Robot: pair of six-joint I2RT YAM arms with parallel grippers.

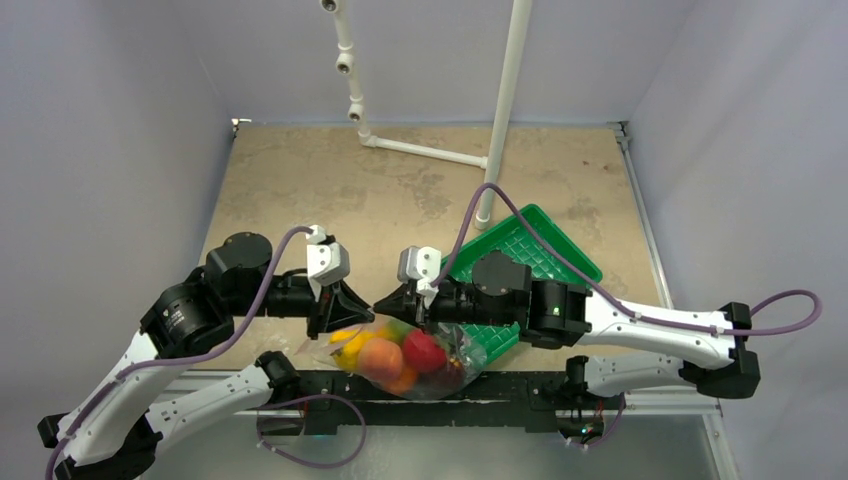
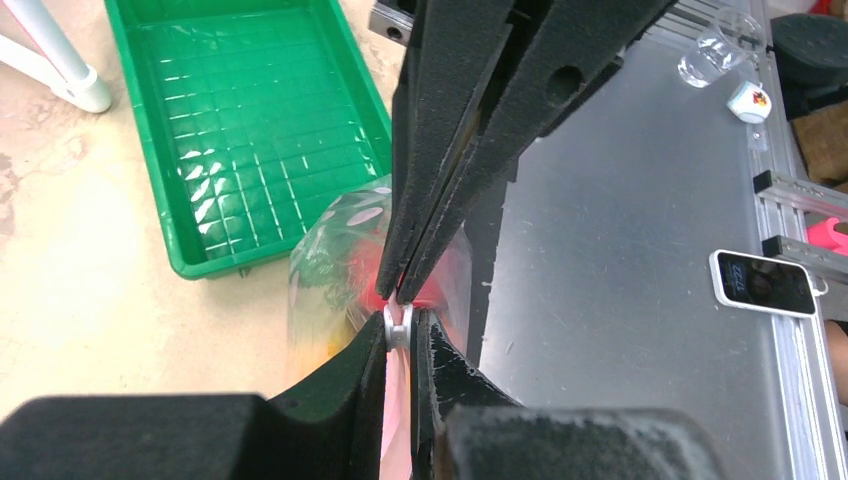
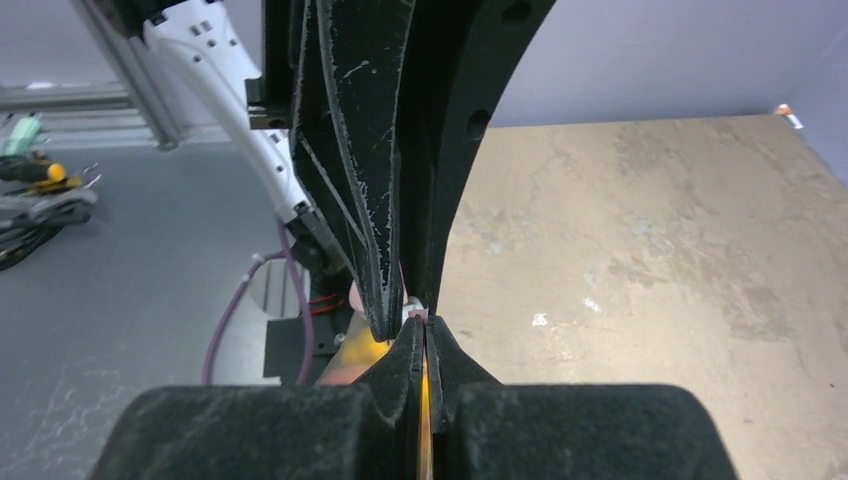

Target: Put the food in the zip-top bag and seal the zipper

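Observation:
A clear zip top bag (image 1: 455, 360) hangs below the two grippers. Through its film show an orange fruit (image 1: 381, 360), a red fruit (image 1: 424, 352) and a yellow one (image 1: 352, 348). My left gripper is shut on a small whitish zipper slider (image 2: 400, 333) at the bag's top edge. Right beside it, my right gripper is shut, its tips almost touching the left ones at the pink zipper strip (image 2: 394, 385). Whether thin film lies between the right fingers cannot be made out. The arms cover most of the bag's mouth.
Behind the right arm, an empty green basket (image 1: 570, 243) rests on the tan table (image 1: 420, 205). White pipes (image 1: 505, 90) stand at the back. The bag hangs by the table's dark front edge (image 1: 500, 400); the table's left and centre are clear.

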